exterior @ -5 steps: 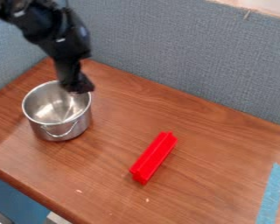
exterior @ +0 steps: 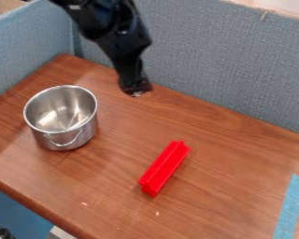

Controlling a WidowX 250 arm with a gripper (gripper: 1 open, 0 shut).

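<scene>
The black arm reaches down from the top left, its gripper (exterior: pixel 135 86) hanging above the wooden table, up and to the right of a shiny steel pot (exterior: pixel 61 133). Whether the fingers are open or shut is unclear, as they are dark and small. A red elongated block (exterior: pixel 163 168) lies on the table, below and right of the gripper.
Grey padded walls (exterior: pixel 220 65) border the back and left of the table. A light blue strip (exterior: pixel 290 207) lies at the right edge. The table's middle and right are clear apart from the red block.
The gripper has moved from over the pot to the right and slightly up, toward the table's middle. The pot and red block have not visibly moved.
</scene>
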